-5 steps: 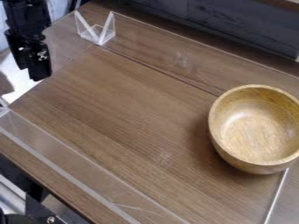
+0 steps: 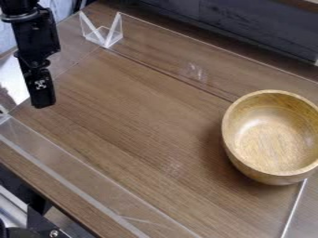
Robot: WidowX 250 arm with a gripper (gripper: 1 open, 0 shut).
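My gripper hangs at the far left over the wooden table, its black body reaching down from the top left corner with the fingertips low near the table's left side. Whether it is open or shut is unclear from this view. A wooden bowl stands upright at the right, well apart from my gripper.
A clear, angular plastic stand sits at the upper left, right of my gripper. The middle of the table is bare. Clear tape-like strips run along the lower left. A dark panel lines the back edge.
My gripper has moved a little to the right and down compared with about a second ago. The bowl and the plastic stand have not moved.
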